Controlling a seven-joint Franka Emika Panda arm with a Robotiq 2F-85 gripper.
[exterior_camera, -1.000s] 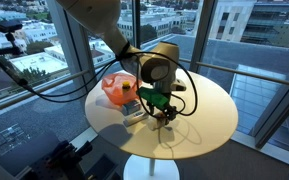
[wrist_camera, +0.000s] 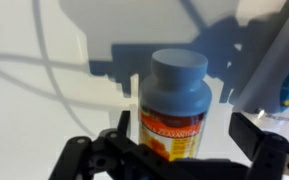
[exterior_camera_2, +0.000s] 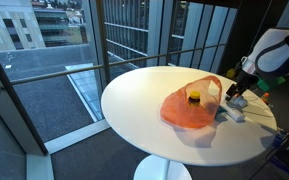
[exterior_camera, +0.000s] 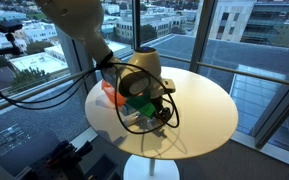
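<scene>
In the wrist view, a small bottle (wrist_camera: 174,105) with a grey-blue cap and an orange and yellow label shows between the fingers of my gripper. The fingers are open, with a visible gap on either side of the bottle. From the second exterior view, the gripper (exterior_camera_2: 243,92) is low over the right side of the round white table (exterior_camera_2: 134,105). In the first exterior view the arm and its cables partly cover the gripper (exterior_camera: 162,113), and the bottle cannot be made out there.
An orange mesh bag (exterior_camera_2: 189,115) with a yellow-topped dark item inside lies beside the gripper. A white item with a blue patch (wrist_camera: 287,88) is close to the right finger. The table's far left is clear. Windows (exterior_camera: 169,50) stand behind it.
Over the last second the arm has swung left in the first exterior view. It now covers more of the orange bag and the items beside it.
</scene>
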